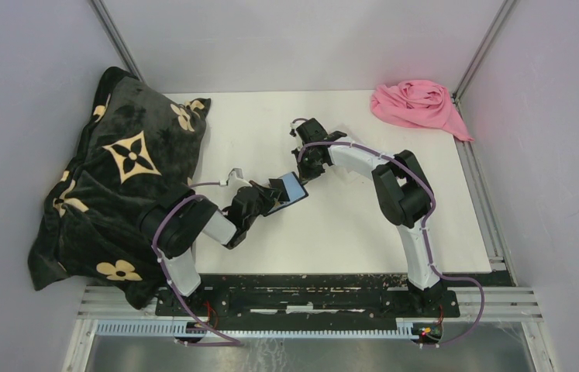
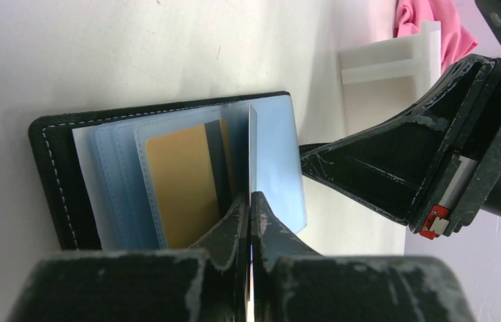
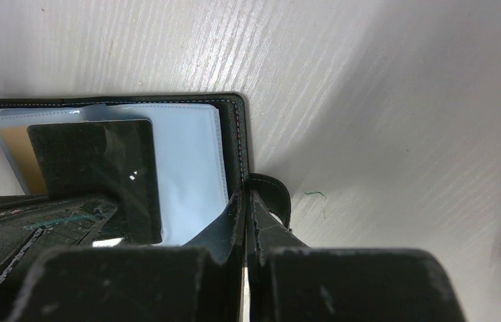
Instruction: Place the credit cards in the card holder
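Note:
The open card holder (image 1: 294, 188), black outside with pale blue sleeves, lies mid-table. A tan card (image 2: 184, 184) sits in one of its sleeves. My left gripper is shut on a dark card, seen edge-on as a thin line in the left wrist view. That card stands over the sleeves; whether its lower edge is inside one is hard to tell. At the holder's right edge, my right gripper is shut, its tips touching the black border beside a rounded tab (image 3: 273, 194). Nothing clear shows between them.
A black patterned blanket (image 1: 127, 178) covers the table's left side. The pink cloth (image 1: 419, 106) lies at the back right. Partly hidden behind the right arm is a white box (image 2: 392, 64). The front of the table is clear.

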